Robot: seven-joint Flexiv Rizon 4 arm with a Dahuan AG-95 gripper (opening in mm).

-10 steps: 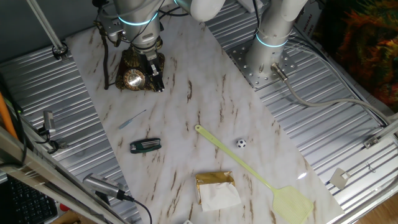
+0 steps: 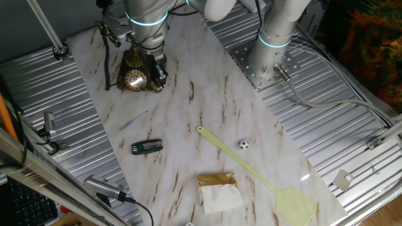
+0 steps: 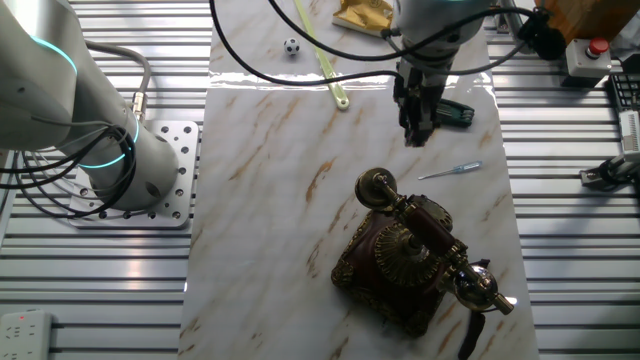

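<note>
My gripper (image 2: 162, 80) hangs above the marble-patterned board, in front of part of the old-style telephone (image 2: 135, 78) in exterior view 1. From the other side, in exterior view 2, the dark fingers point down clear of the telephone (image 3: 405, 255), close to the green multi-tool (image 3: 455, 113) in the picture. Nothing shows held, but how far apart the fingers stand is unclear. Brass and dark red, the telephone has its handset lying across the top. A small screwdriver (image 3: 452, 170) lies between it and the multi-tool.
A yellow-green fly swatter (image 2: 242, 164) lies slantwise, with a small football (image 2: 244, 144) beside its handle. A gold-and-white packet (image 2: 220, 193) lies near the front. Bare board (image 3: 270, 220) stretches from the telephone towards the arm's base (image 3: 165, 170).
Over the last second the arm has shifted slightly right in exterior view 1, and the gripper has swung a little, its tips now higher in the picture. The objects have stayed put.
</note>
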